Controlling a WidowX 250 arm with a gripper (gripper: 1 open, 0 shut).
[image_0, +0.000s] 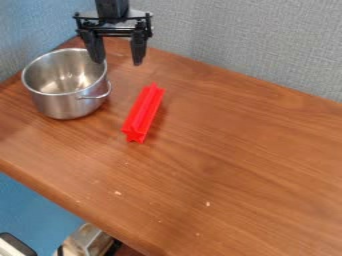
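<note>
My gripper (116, 55) hangs open at the top left, above and just behind the steel pot (64, 95), with nothing visible between its fingers. The pot stands on the wooden table at the left, its handle toward the right. A long red object (144, 115) lies on the table to the right of the pot, apart from it.
The wooden table (241, 160) is otherwise clear across the middle and right, apart from small specks. Grey padded walls (254, 40) border the back and left. A metal fitting (87, 242) sits below the table's lower-left edge.
</note>
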